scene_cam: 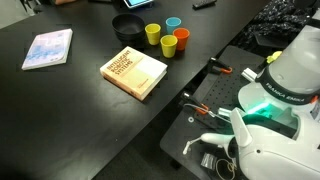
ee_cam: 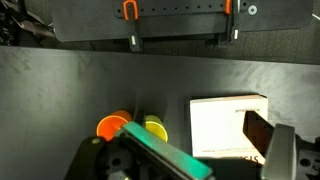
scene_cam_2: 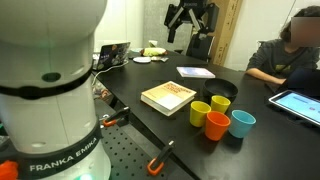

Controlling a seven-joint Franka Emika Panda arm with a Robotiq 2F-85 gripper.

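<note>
Above the dark table, my gripper (scene_cam_2: 191, 32) hangs with its fingers spread apart and nothing visible between them. In the wrist view its black fingers (ee_cam: 258, 132) frame the lower part of the picture, over a thick cream book (ee_cam: 227, 118). That book (scene_cam: 133, 73), with an orange cover panel, lies flat near the table edge. Two yellow cups (scene_cam: 153, 34), an orange cup (scene_cam: 182, 38) and a blue cup (scene_cam: 173, 23) stand close together. Beside them is a black bowl (scene_cam: 128, 27). In the wrist view my gripper partly hides the cups.
A pale book (scene_cam: 48, 48) lies apart on the table. At the far side are a tablet (scene_cam_2: 298, 103) and a seated person (scene_cam_2: 285, 55). The robot's black mounting plate (scene_cam: 228, 88) borders the table. Bare table surrounds the cream book on its left.
</note>
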